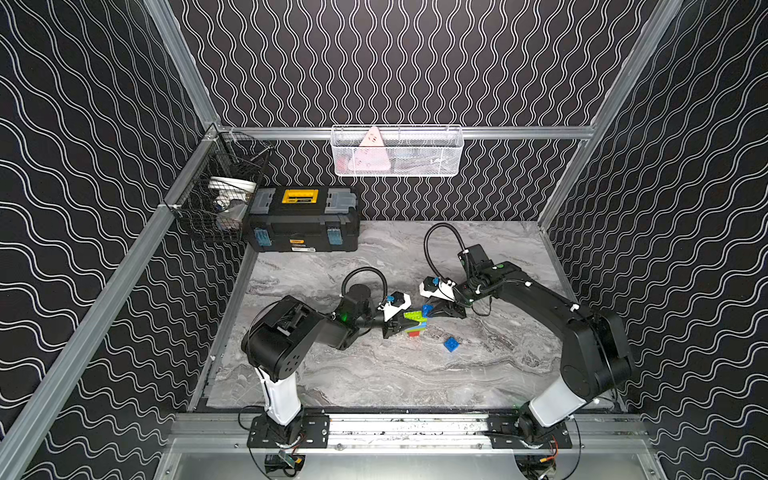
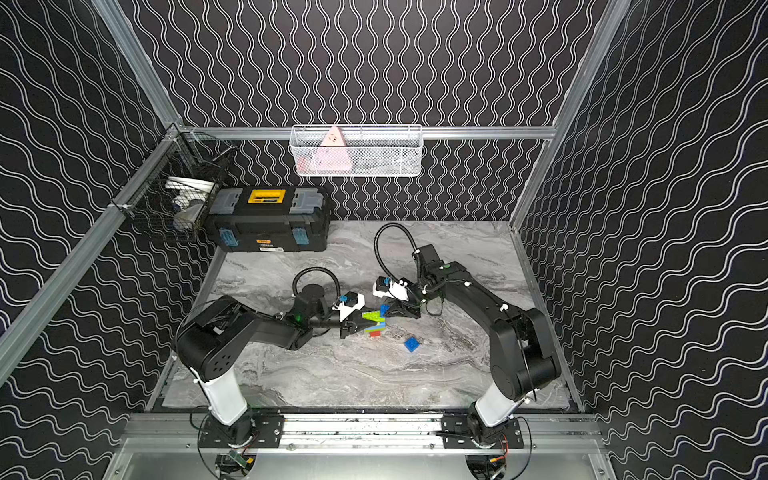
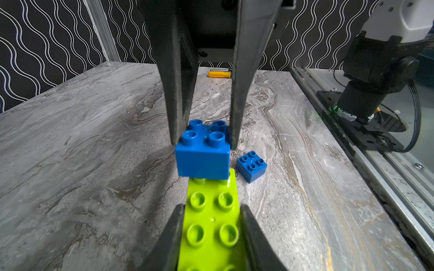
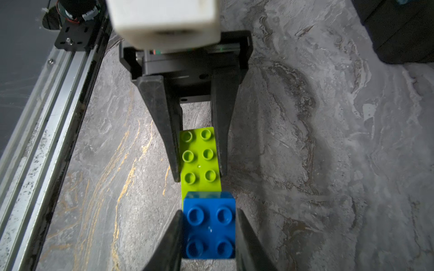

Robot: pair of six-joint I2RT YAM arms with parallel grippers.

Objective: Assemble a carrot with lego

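My left gripper is shut on a long lime brick, seen in the top views among blue and red pieces. My right gripper is shut on a blue 2x2 brick, held at the lime brick's far end, its studs up. In the left wrist view it covers that end; whether it is seated on the studs I cannot tell. A loose blue brick lies on the table to the front right of the held pieces.
A black toolbox stands at the back left. A white mesh basket hangs on the back wall. The marble table is clear at the back right and along the front edge, apart from the arms.
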